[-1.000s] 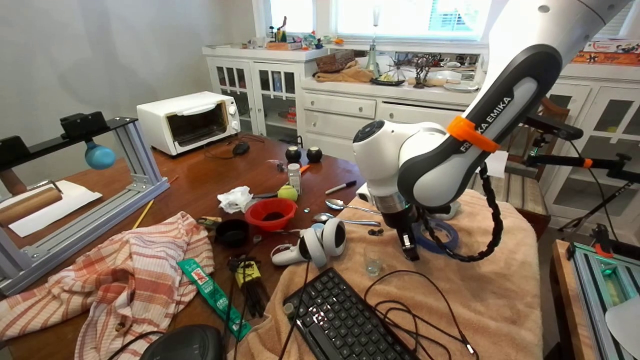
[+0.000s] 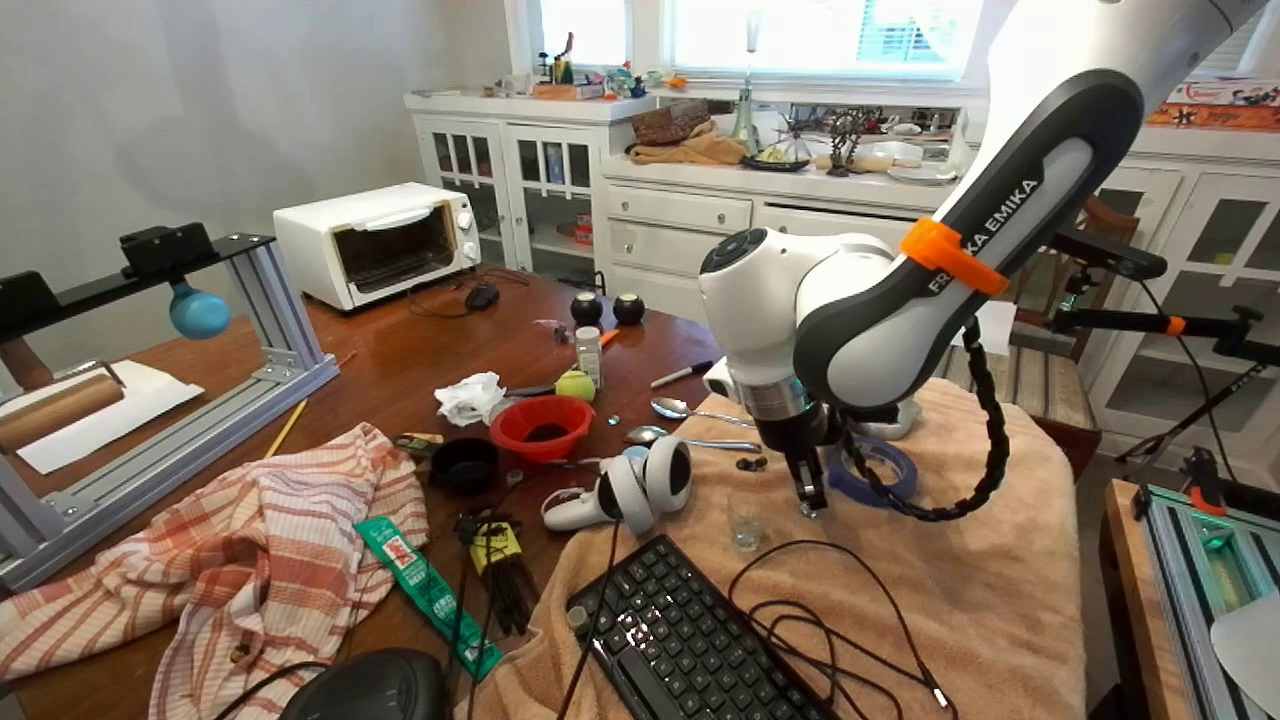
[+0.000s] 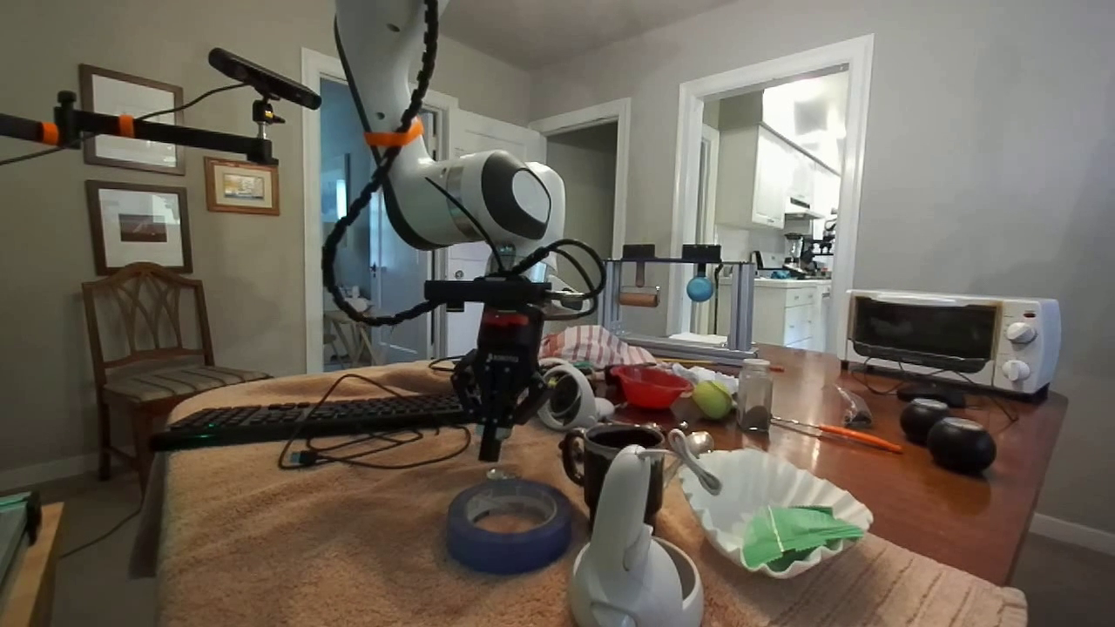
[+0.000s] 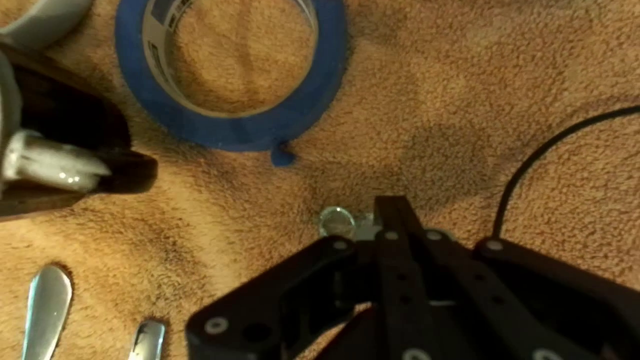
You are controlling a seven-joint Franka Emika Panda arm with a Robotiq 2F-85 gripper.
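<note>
A small clear, round glass-like piece [image 4: 337, 222] lies on the tan towel in the wrist view, just left of my gripper and outside its fingers. The fingers are pressed together, with nothing between them. From the second exterior view, the gripper [image 3: 490, 449] points down low over the towel, and the clear piece [image 3: 502, 475] sits close below the tip. In the first exterior view the gripper [image 2: 812, 504] hangs in front of the blue tape roll [image 2: 908, 472]. Whether a fingertip touches the piece cannot be told.
Close by stand the tape roll [image 4: 240, 133], a dark mug [image 3: 600, 460], a white curved object [image 3: 624, 564] and a white fluted bowl [image 3: 721, 475]. A keyboard [image 2: 696, 636], loose cables and a clear glass [image 2: 745, 532] occupy the towel's other side. Bare towel lies right of the tape.
The fingers of my gripper missed the small clear piece on the towel and closed on nothing.
</note>
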